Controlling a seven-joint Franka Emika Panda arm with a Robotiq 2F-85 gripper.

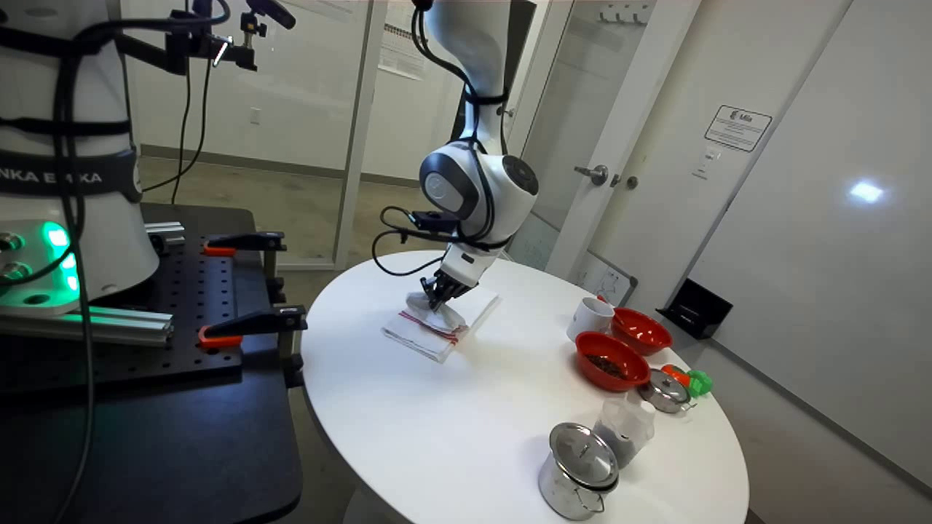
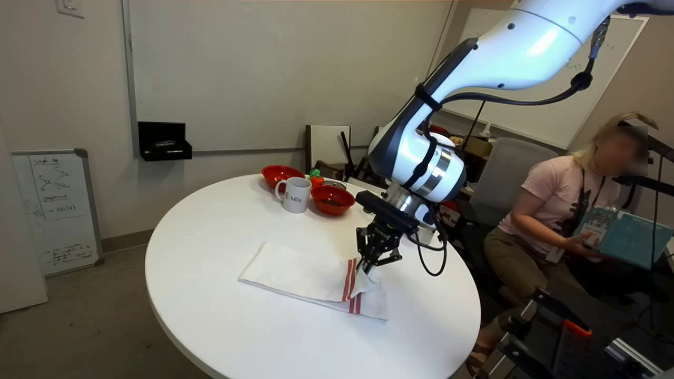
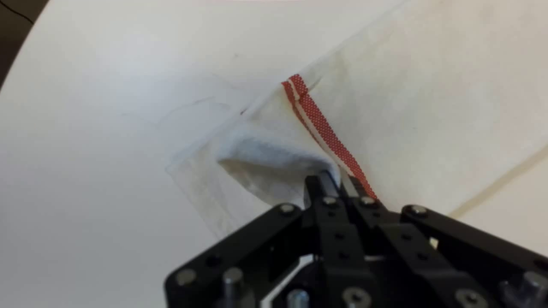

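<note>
A white towel [image 2: 297,271] with red stripes lies folded on the round white table [image 2: 208,233]. My gripper [image 2: 365,268] points down at its striped end and is shut on a pinch of the cloth. From the fingertips, a raised flap of the towel [image 3: 277,149] bends up off the layer below, as the wrist view shows. The rest of the towel stays flat on the table. In exterior view 1, the gripper [image 1: 434,303] partly covers the far portion of the cloth.
Towards the table's far side stand a white mug [image 2: 295,195], a red bowl [image 2: 282,174] and another red bowl [image 1: 613,362] with small dark pieces inside. A lidded metal pot [image 1: 577,471] and a translucent container [image 1: 625,428] are near the edge. The table's middle is clear.
</note>
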